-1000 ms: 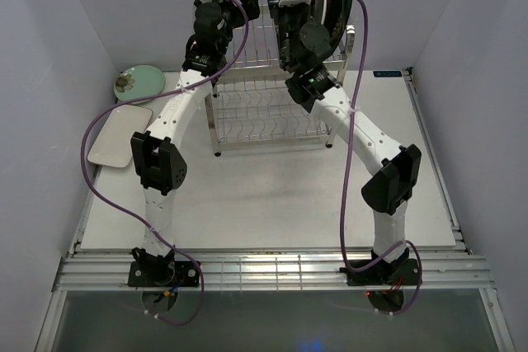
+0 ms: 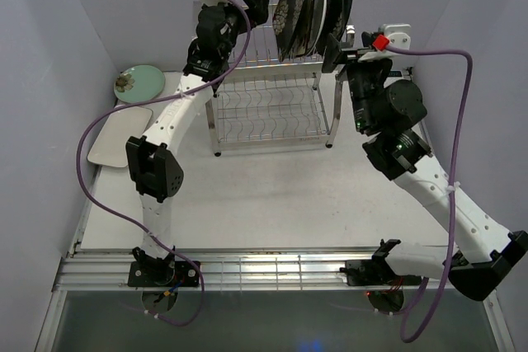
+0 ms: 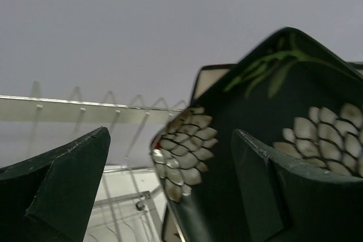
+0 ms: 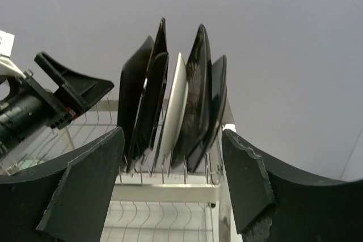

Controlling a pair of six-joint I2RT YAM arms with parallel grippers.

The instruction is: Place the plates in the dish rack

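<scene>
Several dark patterned plates (image 2: 288,10) and a white one (image 4: 174,111) stand upright at the right of the rack's top tier (image 2: 247,72). My left gripper (image 2: 254,4) stands open beside them, at their left; in the left wrist view a dark flowered plate (image 3: 249,128) fills the space beyond its fingers. My right gripper (image 2: 341,51) is just right and in front of the plates, fingers apart with nothing between; the right wrist view faces the plates' edges.
A green plate (image 2: 140,78) and a beige board or tray (image 2: 115,142) lie at the left. The rack's lower tier and the front counter (image 2: 272,204) are clear.
My right arm has swung to the right and toward the front, away from the plates, uncovering them. My left arm has barely moved.
</scene>
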